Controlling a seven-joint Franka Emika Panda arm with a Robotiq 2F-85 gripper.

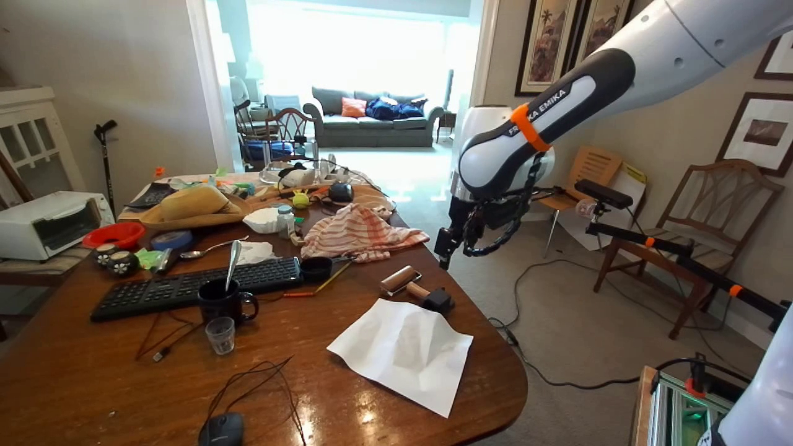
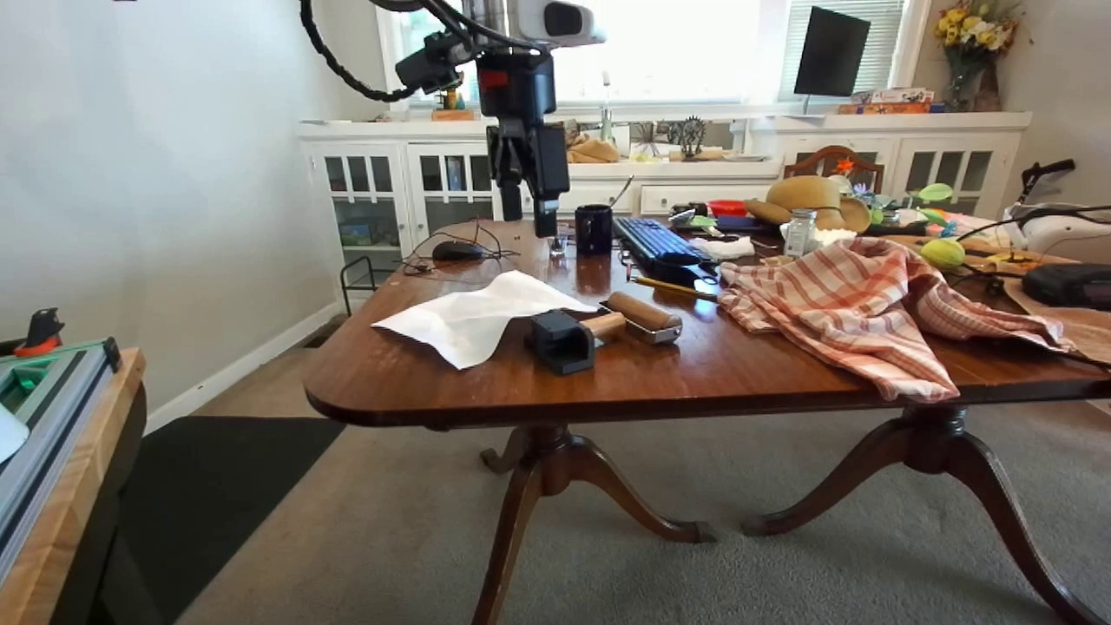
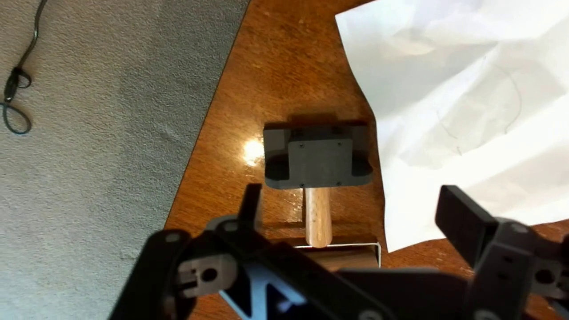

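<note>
My gripper is open and empty, raised above the table; its fingers point down in the second exterior view. Below it in the wrist view lies a roller with a dark blocky handle piece, a short wooden shaft and a wire frame. The roller's brown cylinder shows better in the second exterior view and is partly hidden by the gripper in the wrist view. A creased white paper sheet lies flat beside the dark handle piece, its edge close to it.
The table edge runs close to the roller, with carpet beyond. A striped cloth, a pencil, a keyboard, a dark mug and a small glass stand farther in. A mouse lies at the front.
</note>
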